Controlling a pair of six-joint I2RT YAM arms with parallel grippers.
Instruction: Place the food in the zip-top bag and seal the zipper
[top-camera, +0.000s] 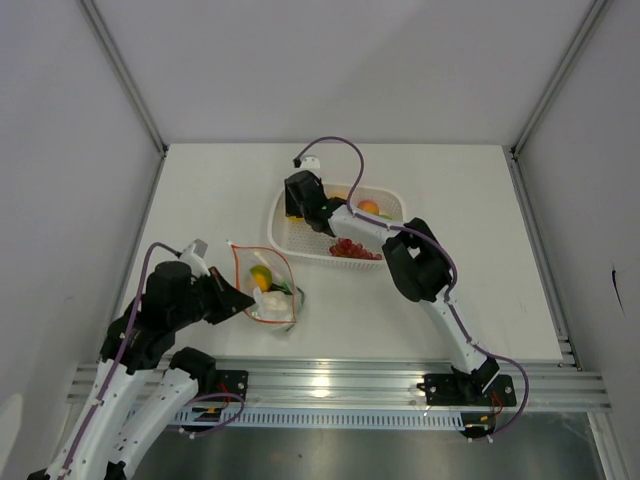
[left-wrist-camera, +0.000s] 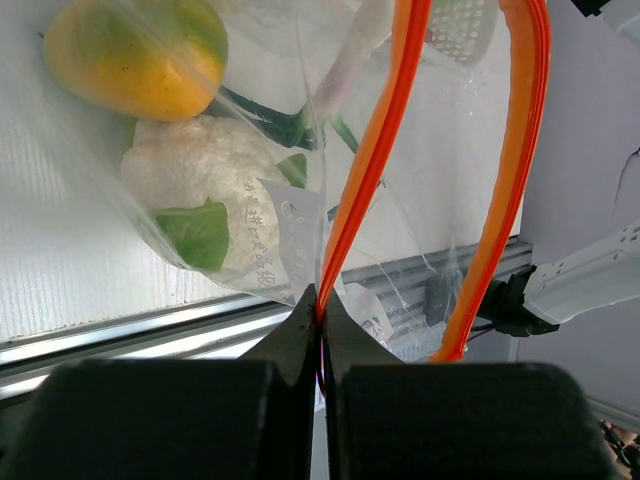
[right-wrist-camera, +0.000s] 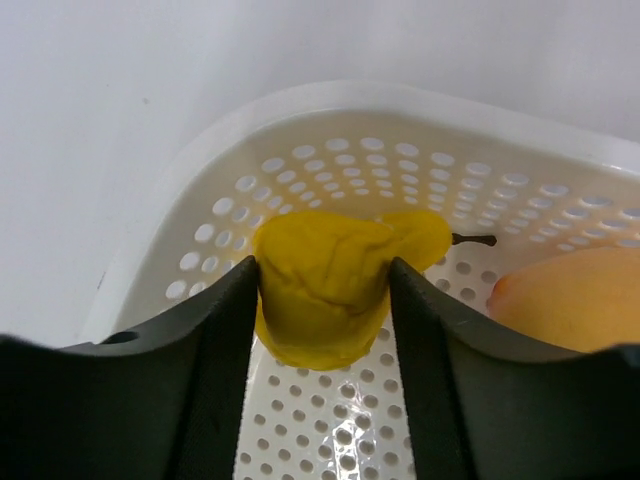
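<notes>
The zip top bag (top-camera: 265, 290) with orange zipper strips (left-wrist-camera: 510, 150) holds a yellow-green mango (left-wrist-camera: 135, 55), a cauliflower (left-wrist-camera: 245, 175) and green leaves. My left gripper is shut on the bag's edge at one zipper strip. My right gripper is over the far left of the white perforated basket (top-camera: 330, 255), its fingers either side of a yellow pear.
The basket also holds an orange round fruit (top-camera: 368, 206) and red grapes (top-camera: 350, 248). The table (top-camera: 450, 180) is clear to the right and at the back left.
</notes>
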